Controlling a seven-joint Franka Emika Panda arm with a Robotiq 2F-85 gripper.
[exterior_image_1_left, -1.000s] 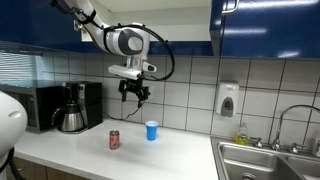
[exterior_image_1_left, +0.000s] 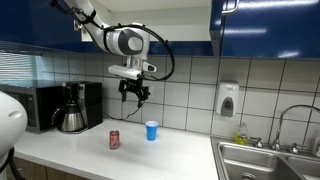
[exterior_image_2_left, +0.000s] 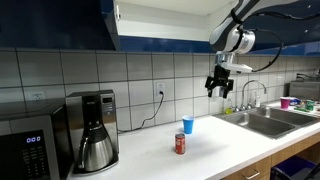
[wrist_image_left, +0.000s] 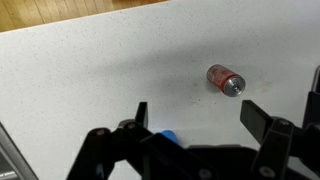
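Note:
On the white counter stands a red can (exterior_image_1_left: 114, 139) with a silver top, upright. Behind it and to its right in exterior view 1 is a blue cup (exterior_image_1_left: 151, 130), close to the tiled wall. My gripper hangs well above the counter, its two fingers wide apart and nothing between them. From the wrist view the can (wrist_image_left: 226, 80) lies beyond the fingertips, toward the right one. Only a bit of the blue cup (wrist_image_left: 170, 136) shows there, the rest hidden behind the gripper body.
A steel kettle (exterior_image_2_left: 97, 148), a coffee maker (exterior_image_2_left: 91, 110) and a microwave (exterior_image_2_left: 28, 146) occupy one end of the counter. The sink (exterior_image_1_left: 255, 162) lies at the other end. A soap dispenser (exterior_image_1_left: 227, 98) is on the wall. Counter around the can and cup is clear.

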